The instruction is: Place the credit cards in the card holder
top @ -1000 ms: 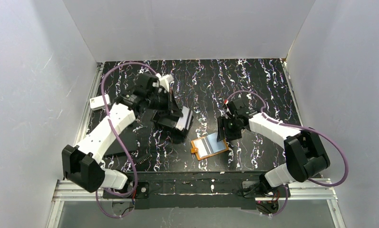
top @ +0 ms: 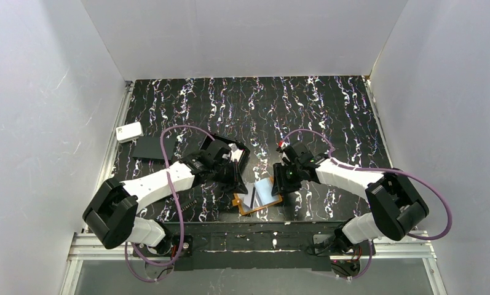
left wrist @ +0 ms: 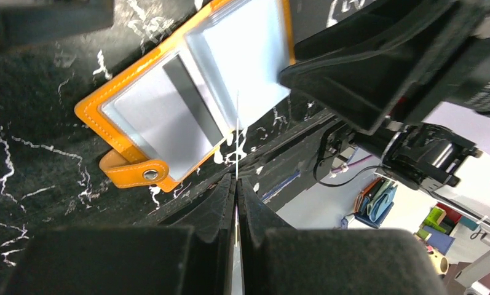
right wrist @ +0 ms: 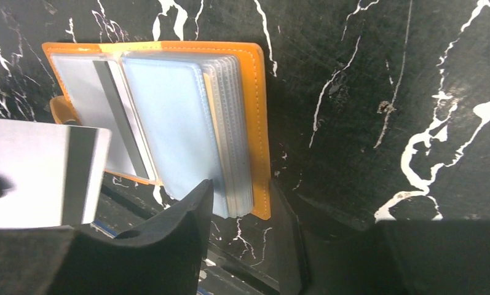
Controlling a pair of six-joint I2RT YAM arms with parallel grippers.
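The orange card holder [right wrist: 259, 123] lies open on the dark marbled table. A white card with a dark stripe sits in its left side, and a pale blue sleeve [right wrist: 168, 104] tops the clear sleeves on its right side. My left gripper is shut on a credit card [left wrist: 237, 138], seen edge-on in the left wrist view. In the right wrist view this card [right wrist: 27, 169] is white with a black stripe, held over the holder's left end. The fingers of my right gripper stand apart, one fingertip on each side of the sleeve edges and orange border.
A dark box [top: 245, 157] stands behind my left gripper, partly hidden by the arm. A black flat panel [top: 150, 148] and a white block [top: 129, 132] lie at the left. The back and right of the table are clear.
My left gripper has come from above the dark box toward the front, carrying the card to the holder. The right gripper and the holder have shifted left and slightly forward.
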